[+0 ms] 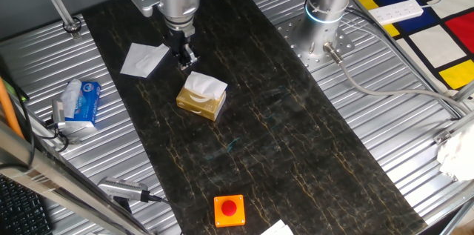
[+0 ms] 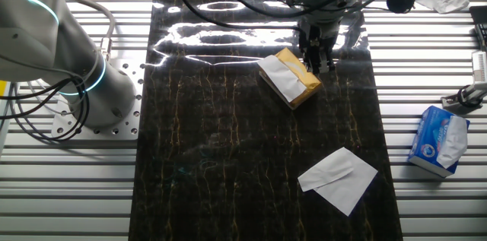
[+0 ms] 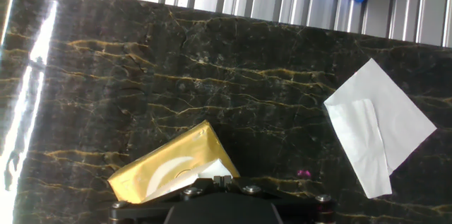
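Note:
A gold tissue box (image 1: 200,104) stands on the dark marbled mat, a white tissue (image 1: 206,85) sticking out of its top. My gripper (image 1: 189,63) is just beside the box, apart from it in exterior view 1. In the wrist view the gripper looks shut, its fingertips together and nothing visible between them; its body hides part of the box (image 3: 176,160). A folded white sheet of tissue (image 2: 338,180) lies flat on the mat, clear of the box.
A blue tissue pack (image 1: 83,105) sits on the ribbed metal table beyond the mat. An orange block with a red button (image 1: 229,210) is at the mat's near end. Between box and button, the mat is bare. Cables (image 2: 251,14) hang near the arm.

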